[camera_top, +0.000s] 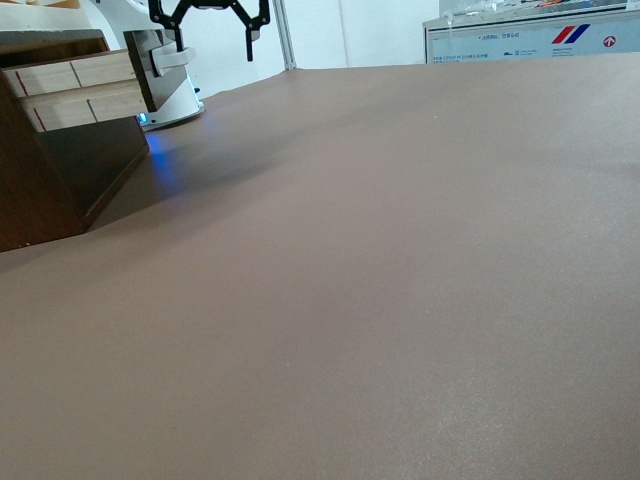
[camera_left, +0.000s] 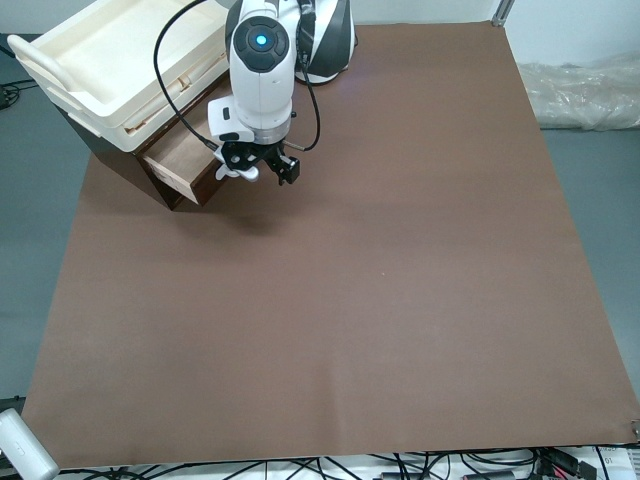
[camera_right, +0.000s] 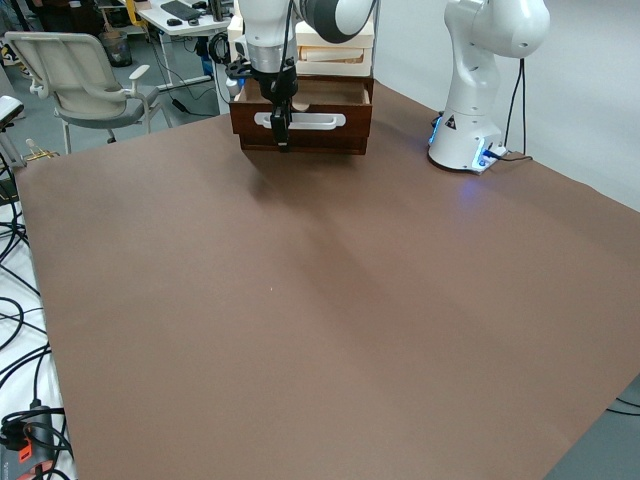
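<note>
My gripper (camera_left: 285, 170) hangs just in front of a dark wooden drawer box topped with white plastic trays (camera_left: 120, 60). In the left view the drawer (camera_left: 175, 160) is pulled out, its pale inside partly hidden by my arm. In the top view the gripper's two black fingers (camera_top: 249, 45) hang apart above the table, with no object visible between them. In the right view the gripper (camera_right: 283, 130) is in front of the drawer's white handle (camera_right: 325, 121).
The brown table (camera_left: 330, 300) is bare over most of its surface. The white base of my arm (camera_right: 470, 110) stands beside the drawer box in the right view. Cables (camera_right: 30, 330) crowd the near table edge.
</note>
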